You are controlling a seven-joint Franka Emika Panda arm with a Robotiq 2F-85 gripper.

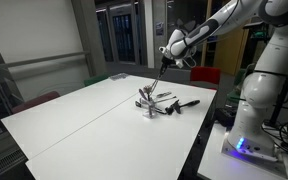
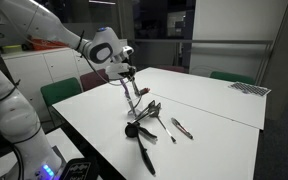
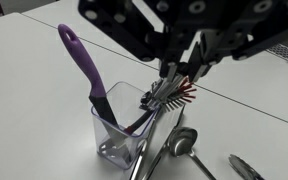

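Note:
My gripper is shut on a long, slender metal utensil, with the head of a brush with grey and red bristles just behind it. A slender pale handle seems to hang from it, partly in front of the cup. Behind and below it a clear plastic cup stands on the white table, with a purple-handled utensil leaning in it. In exterior view 1 the gripper is above the group of utensils. Exterior view 2 shows the gripper over the cup area; the lower end of the brush's handle is hard to make out there.
A metal ladle and another metal utensil lie right of the cup. Near it lie a black-handled utensil and a slim reddish-tipped tool. The white table is clear over its long left part.

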